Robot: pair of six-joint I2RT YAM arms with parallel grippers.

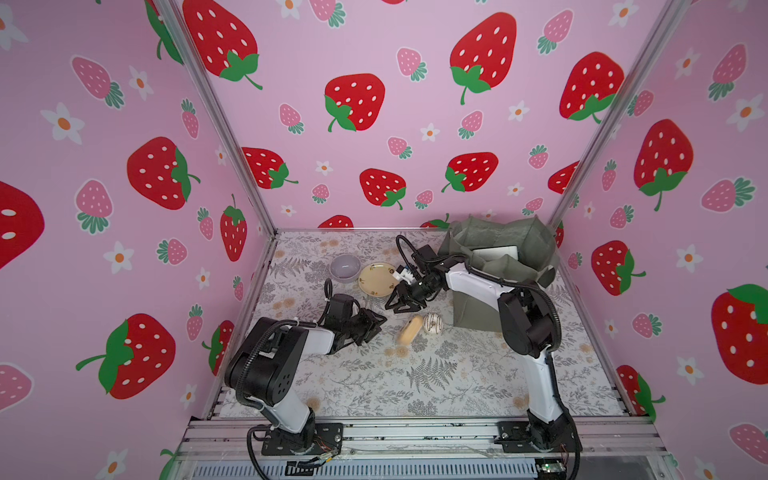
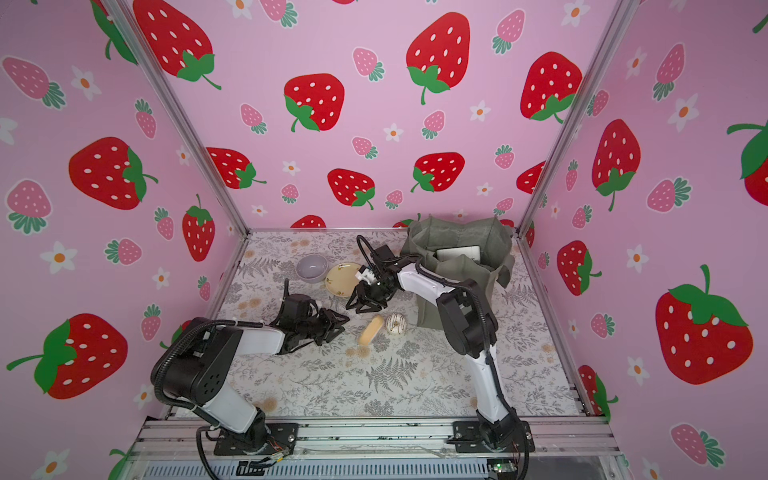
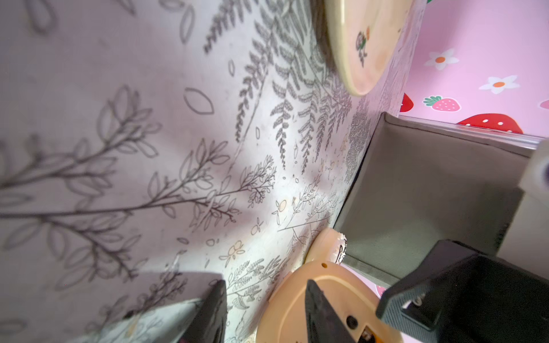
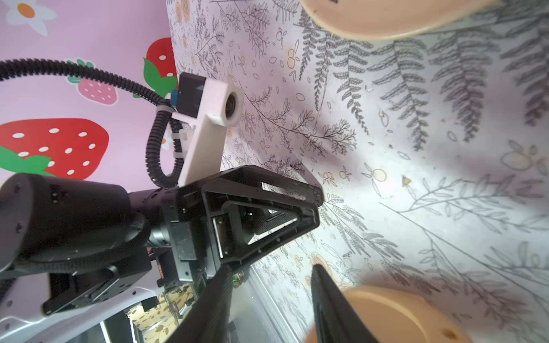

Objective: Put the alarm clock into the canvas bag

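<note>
The round pale orange alarm clock [image 1: 410, 329] stands edge-on on the patterned table, between and in front of the grippers; its back, with a knob and battery slot, shows at the bottom of the left wrist view [image 3: 326, 291]. My left gripper [image 1: 376, 324] is left of it, low over the table. My right gripper [image 1: 393, 304] is above and behind it, near the yellow plate. Both grippers show fingertips at the bottom of their wrist views; whether anything is between them is unclear. The grey-green canvas bag [image 1: 480, 308] stands at the right rear with its top open.
A striped donut [image 1: 433, 323] sits right of the clock, close to the bag. A yellow plate [image 1: 376, 280] and a lavender bowl [image 1: 345, 266] lie at the back left. The front of the table is clear.
</note>
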